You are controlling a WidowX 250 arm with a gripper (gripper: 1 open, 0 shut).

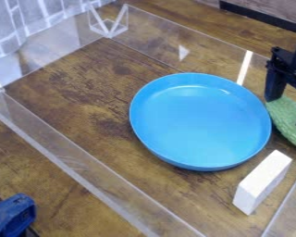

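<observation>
The black gripper (285, 85) comes in from the right edge and reaches down over a green, textured oblong object (288, 124), which looks like a toy corn cob, at the right of the blue plate (200, 116). Its fingers are dark and partly out of frame, so whether they are open or shut on the green object is unclear. A white block (262, 182) lies below the plate.
Clear plastic walls border the wooden surface (77, 83), whose left part is bare. A blue object (8, 216) sits at the bottom left corner, and a pale cloth (27, 28) is at the top left.
</observation>
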